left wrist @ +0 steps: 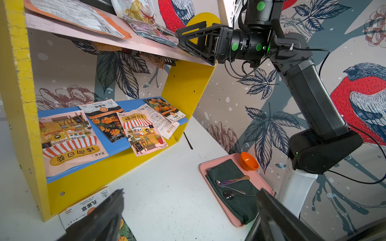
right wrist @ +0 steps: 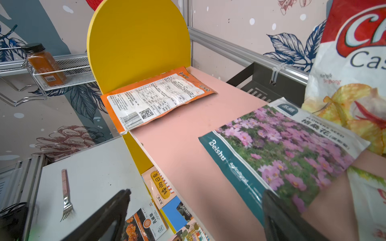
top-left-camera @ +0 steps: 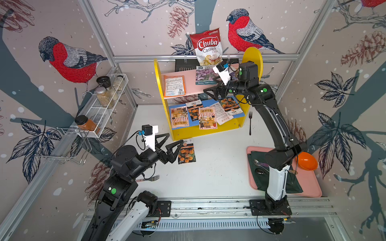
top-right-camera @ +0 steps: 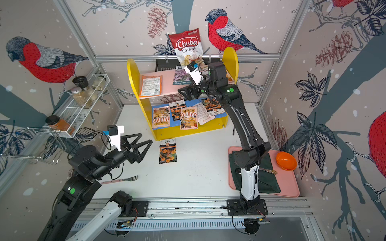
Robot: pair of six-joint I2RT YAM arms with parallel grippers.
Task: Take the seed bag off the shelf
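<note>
On the pink upper shelf (right wrist: pixel 181 136) lies a seed bag with pink flowers and a teal edge (right wrist: pixel 277 148), its near corner reaching between the blurred fingers in the right wrist view. My right gripper (top-left-camera: pixel 213 93) is open at the shelf's front edge, with that bag not gripped. An orange-bordered seed bag (right wrist: pixel 156 98) rests at the shelf's left end. Several more seed bags, such as the peach one (left wrist: pixel 141 130), lie on the blue lower shelf. My left gripper (top-left-camera: pixel 173 146) stands open above the white table, close to a marigold seed bag (top-left-camera: pixel 186 151) lying there.
A Chuba chips bag (top-left-camera: pixel 207 46) stands behind the upper shelf. Yellow side panels (right wrist: pixel 138 44) bound the shelf. At the right is a pink tray (top-left-camera: pixel 251 176) with cutlery and an orange bowl (top-left-camera: pixel 307 161). A jar rack (top-left-camera: pixel 114 96) hangs left. The table's middle is clear.
</note>
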